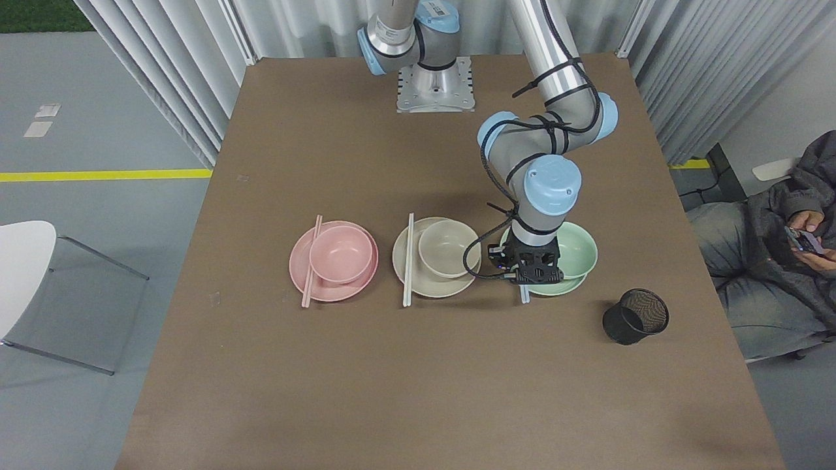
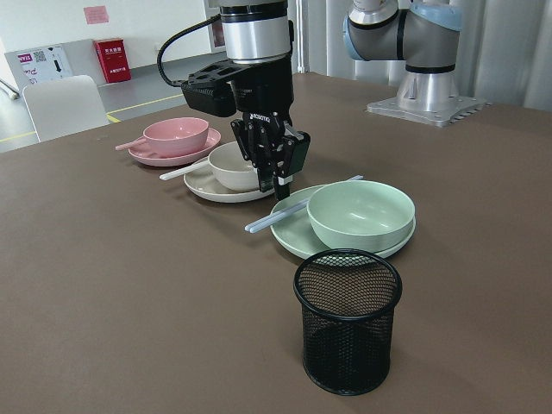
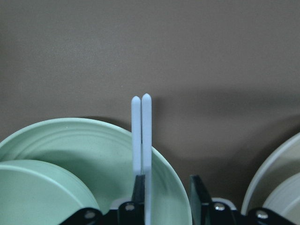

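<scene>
My gripper [image 2: 276, 181] hangs low over the pale blue chopsticks [image 2: 259, 224] on the green plate [image 1: 552, 288], beside the green bowl [image 2: 360, 216]. In the wrist view its fingers [image 3: 138, 187] stand apart, one over the chopsticks [image 3: 146, 131], the other to the right near the plate's edge. The gripper is open, and I see nothing held. In the front view the arm's head hides part of the green plate and chopsticks.
A cream plate with bowl [image 1: 445, 247] and chopsticks, and a pink set [image 1: 341, 254], sit to the left. A black mesh cup [image 1: 635, 317] stands front right. The near table is otherwise clear.
</scene>
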